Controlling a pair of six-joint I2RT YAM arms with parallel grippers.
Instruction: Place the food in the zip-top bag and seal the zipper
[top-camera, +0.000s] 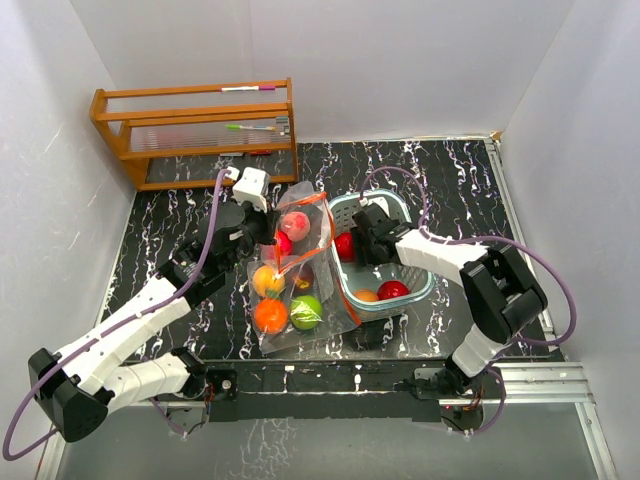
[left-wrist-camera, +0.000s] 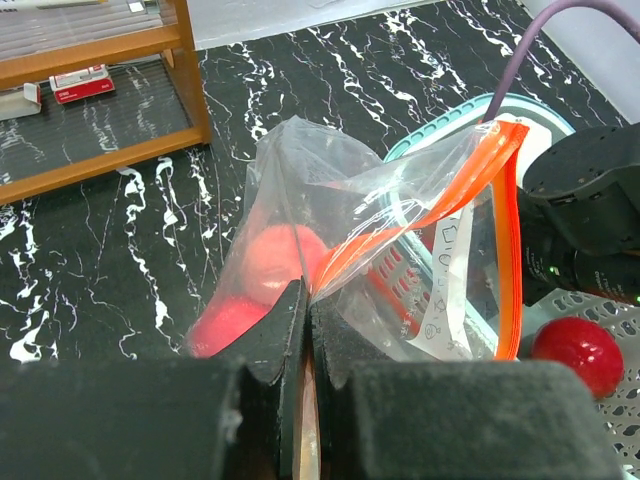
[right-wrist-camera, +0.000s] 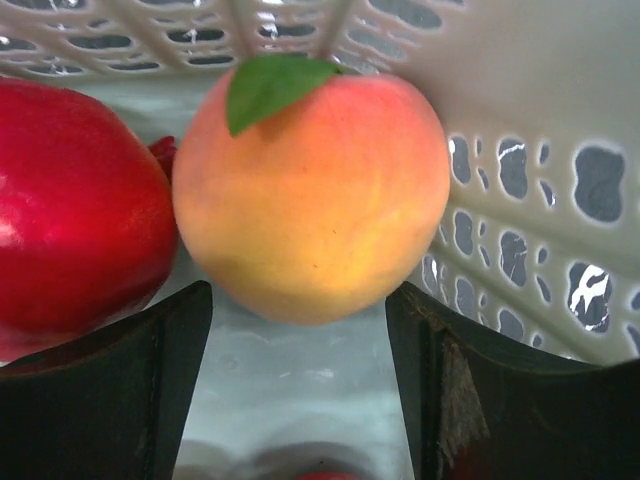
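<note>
The clear zip top bag (top-camera: 335, 322) with an orange zip strip lies mid-table, several fruits inside, among them a green one (top-camera: 306, 312) and an orange (top-camera: 270, 316). My left gripper is shut on its clear film near the strip; the mouth gapes beyond. Inside the grey basket (top-camera: 425, 287), my right gripper stands part open, its fingertips on either side of the near edge of a peach (right-wrist-camera: 320, 200) with a green leaf. The gripper hides this peach from above. A red fruit (right-wrist-camera: 75, 210) sits left of the peach.
A red fruit (top-camera: 393, 290) and a smaller orange one (top-camera: 366, 295) lie at the basket's near end. The basket's perforated wall (right-wrist-camera: 560, 180) rises close to the peach. A wooden rack (top-camera: 205, 135) stands at the back left.
</note>
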